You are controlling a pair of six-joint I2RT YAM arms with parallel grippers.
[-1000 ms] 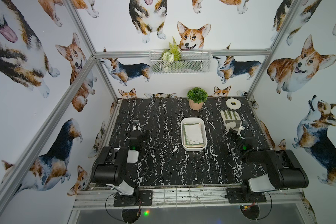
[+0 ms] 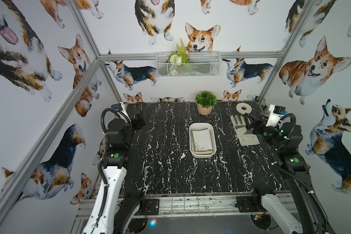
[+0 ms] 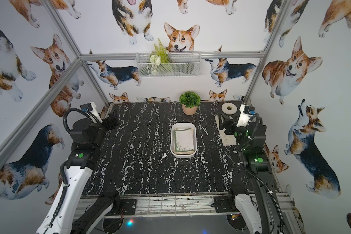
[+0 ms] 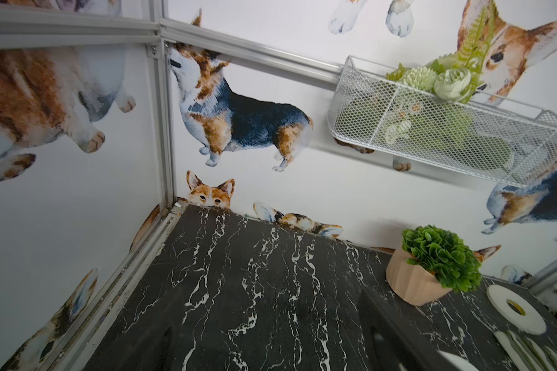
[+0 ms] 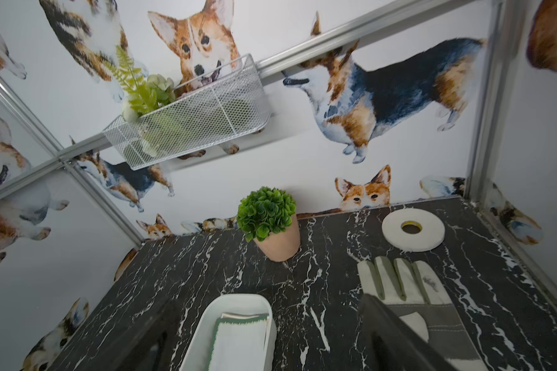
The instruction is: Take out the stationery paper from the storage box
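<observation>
A white rectangular storage box (image 2: pixel 191 140) sits mid-table, holding a stack of green-bordered stationery paper (image 2: pixel 202 139), also visible in the right wrist view (image 5: pixel 235 343). My left gripper (image 2: pixel 138 120) is raised over the table's left side, well away from the box. Its dark fingers are blurred at the bottom of the left wrist view, apart with nothing seen between them. My right gripper (image 2: pixel 250 122) is raised on the right, near the glove; in its wrist view the blurred fingers stand wide apart and empty.
A grey-and-white glove (image 5: pixel 430 290) and a white tape roll (image 5: pixel 424 230) lie at the right. A potted plant (image 2: pixel 204 107) stands behind the box. A wire basket (image 2: pixel 206 68) hangs on the back wall. The table left of the box is clear.
Both arms have risen from low over the table to raised, stretched poses at the sides, moving outward over the last second. The box and paper are unchanged.
</observation>
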